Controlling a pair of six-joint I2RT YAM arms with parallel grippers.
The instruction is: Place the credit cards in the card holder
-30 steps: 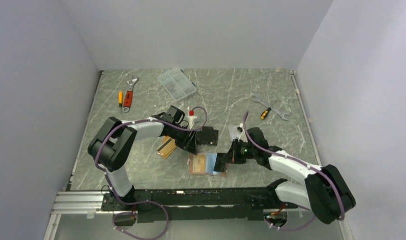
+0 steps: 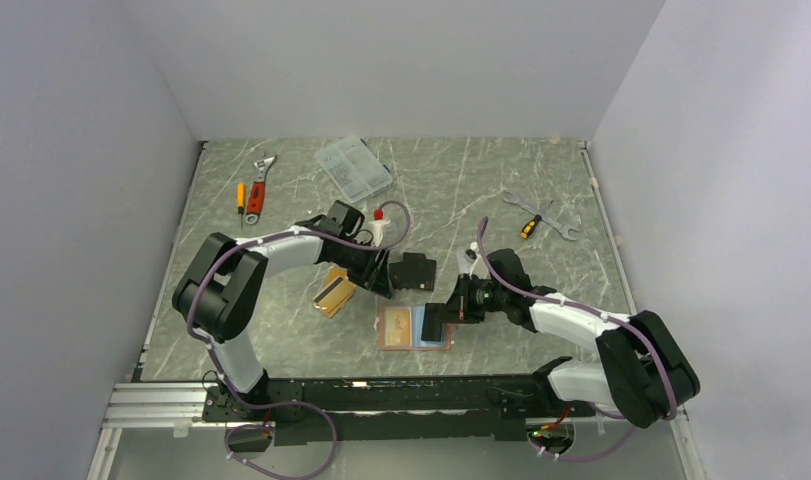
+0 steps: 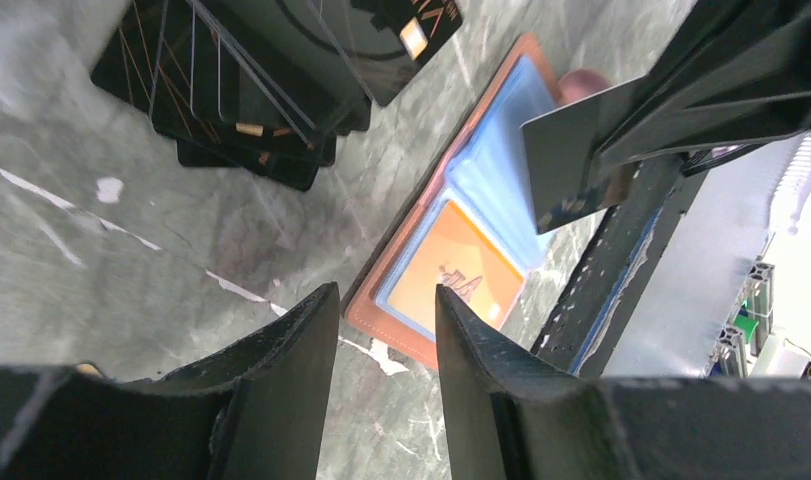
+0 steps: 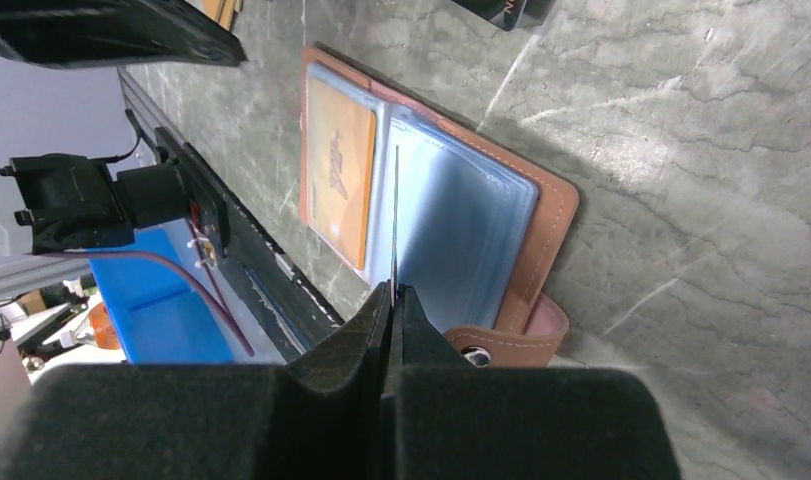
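The open brown card holder [image 4: 546, 235] lies on the table with a gold card [image 4: 338, 160] in one pocket. Its other side is a light blue pocket [image 2: 418, 321]. My right gripper is shut on a thin black card, which appears edge-on in the right wrist view and hangs over the blue side. My left gripper is open, near the holder's gold-card end, nothing between its fingers. Fanned black cards [image 3: 251, 85] lie behind the holder. To its left are gold cards [image 2: 332, 294].
A clear divided box [image 2: 354, 168] lies at the back. An adjustable wrench [image 2: 257, 190] and a screwdriver [image 2: 241, 198] are at back left; a wrench [image 2: 541, 215] and another screwdriver [image 2: 529, 227] lie at right. The table's right front is bare.
The right gripper has shifted a little left with the black card, farther over the blue side. My left gripper has moved slightly back, away from the table's front edge.
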